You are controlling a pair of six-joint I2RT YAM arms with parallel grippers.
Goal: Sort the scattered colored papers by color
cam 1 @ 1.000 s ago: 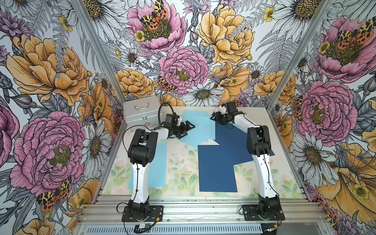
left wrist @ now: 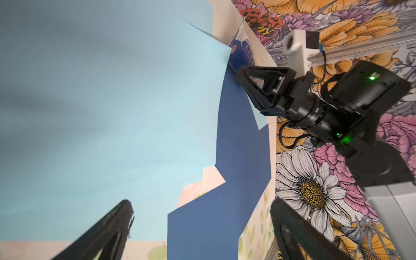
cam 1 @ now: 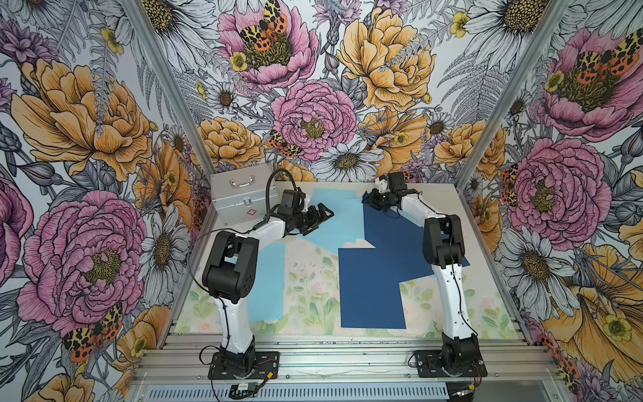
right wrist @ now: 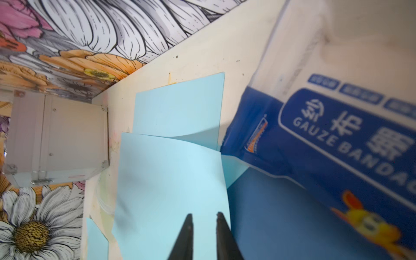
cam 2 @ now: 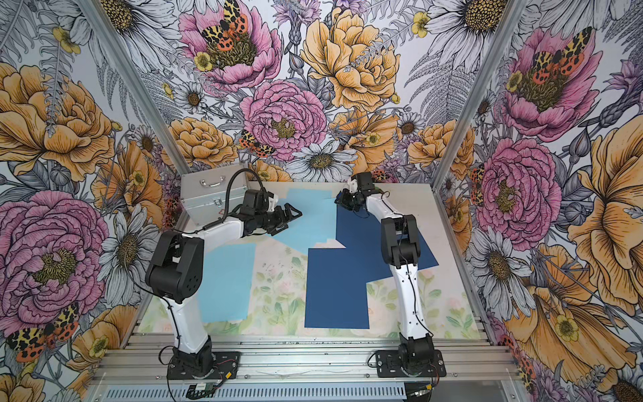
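Note:
A large light blue sheet (left wrist: 108,108) lies at the back middle, its corner by my right gripper raised and curled. Another light blue sheet (right wrist: 182,104) shows behind it, and a further light blue sheet (cam 2: 227,281) rests at the front left. Dark blue sheets (cam 1: 371,288) cover the middle and right, partly overlapping. Over the large light blue sheet my left gripper stands wide open and empty. Near that sheet's right edge is my right gripper, its fingertips parted by a narrow gap with light blue visible between them; whether they touch paper is unclear.
A gauze bandage packet (right wrist: 346,125) lies at the back, close beside my right gripper. At the back left stands a silver metal case (cam 1: 242,191). The patterned table (cam 1: 311,288) is bare at the front middle and front right.
The large light blue sheet's right edge has shifted slightly left, uncovering more dark blue. My right gripper's fingers have come closer together. The left arm's elbow has swung left, and its gripper shifted slightly.

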